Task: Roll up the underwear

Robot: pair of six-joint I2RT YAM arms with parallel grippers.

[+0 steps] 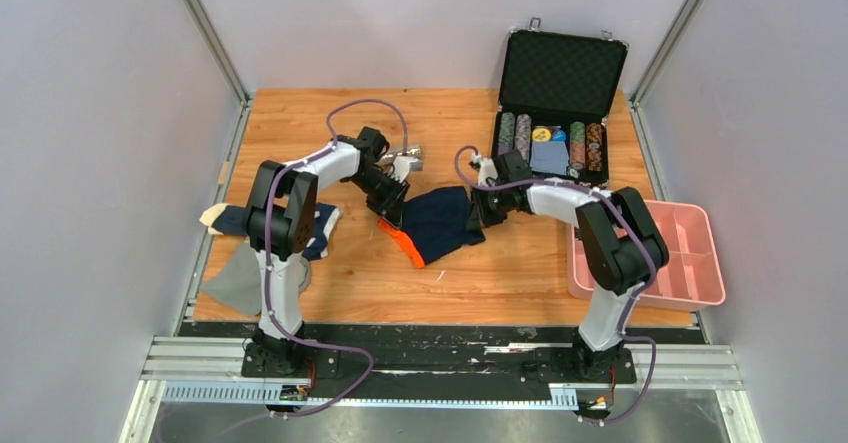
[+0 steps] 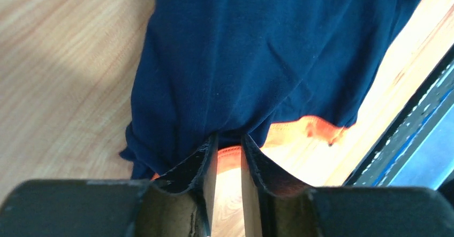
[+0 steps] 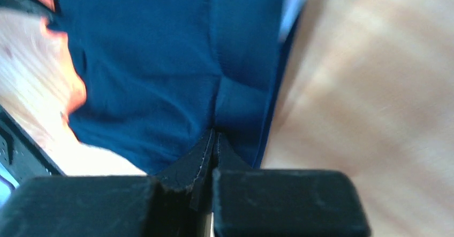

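Note:
The navy underwear point(image 1: 435, 225) with its orange waistband point(image 1: 405, 246) lies flat and slightly wrinkled mid-table, turned askew. My left gripper point(image 1: 393, 218) is down at its left corner; in the left wrist view its fingertips point(image 2: 209, 147) are part open over the navy fabric beside the waistband. My right gripper point(image 1: 478, 221) is shut at the right edge of the underwear; in the right wrist view its tips press into the fabric, and whether cloth is between them is hidden.
An open case point(image 1: 560, 68) of chips is at back right, a pink divided bin point(image 1: 700, 283) at right. Grey and navy clothes point(image 1: 240, 281) lie at left, and a silver cylinder point(image 1: 410, 153) behind the underwear.

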